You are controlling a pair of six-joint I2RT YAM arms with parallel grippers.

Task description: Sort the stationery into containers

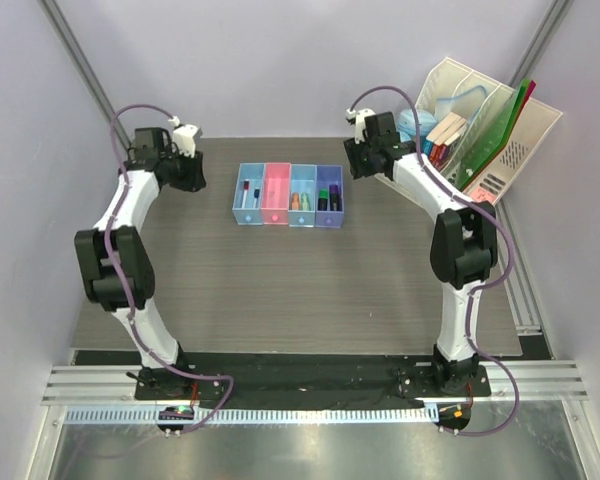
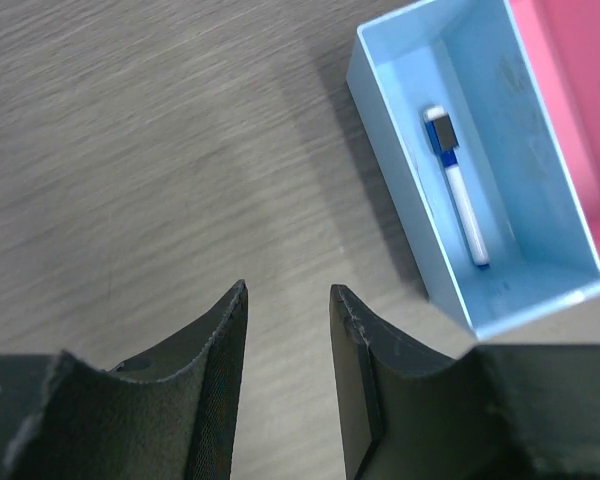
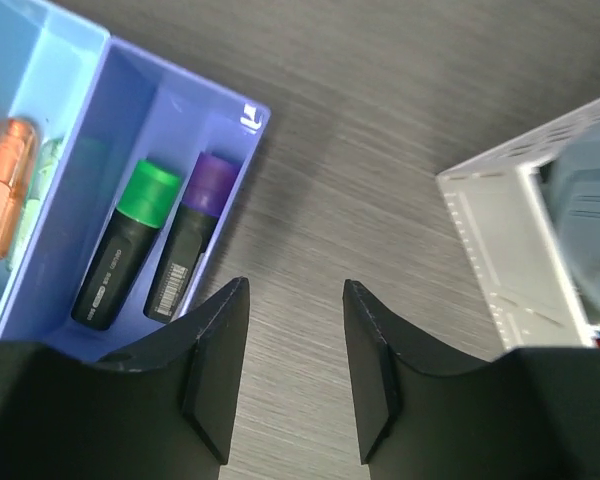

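Note:
A row of joined bins stands at the back centre. The left light-blue bin (image 1: 242, 215) holds a red-capped marker (image 1: 245, 194) and a blue marker (image 2: 464, 200). The pink bin (image 1: 275, 203) beside it looks empty. In the second light-blue bin (image 1: 302, 185) lie an orange bottle (image 3: 2, 180) and a green one (image 3: 37, 190). The purple bin (image 1: 328, 222) contains a green-capped highlighter (image 3: 123, 245) and a purple-capped one (image 3: 191, 240). Left of the row my left gripper is open and empty. My right gripper, also open and empty, is over bare table right of the row.
A white divided organiser (image 1: 547, 120) with books, a blue case (image 1: 407, 124) and a green folder (image 1: 497, 130) fills the back right corner. The right arm partly covers it. Bare table (image 1: 290, 290) spreads across the middle and front.

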